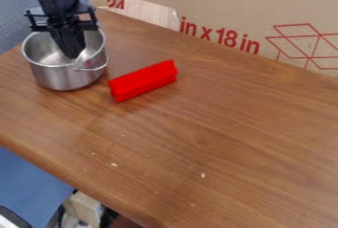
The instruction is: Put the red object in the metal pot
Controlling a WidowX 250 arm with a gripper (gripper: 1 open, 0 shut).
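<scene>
A bright red block-like object (pixel 142 80) lies on the wooden table, just right of the metal pot (pixel 61 75) and apart from my gripper. The pot is silver, open at the top, with a thin wire handle on its right side. My black gripper (pixel 73 52) points down into the pot's mouth from above, its tips below the level of the rim. The fingers are dark and small here, so their spacing and anything between them cannot be made out.
A cardboard box (pixel 251 20) with red print stands along the back edge of the table. A white piece (pixel 150 13) leans against it. Bare wooden tabletop (pixel 224 123) stretches to the right and front.
</scene>
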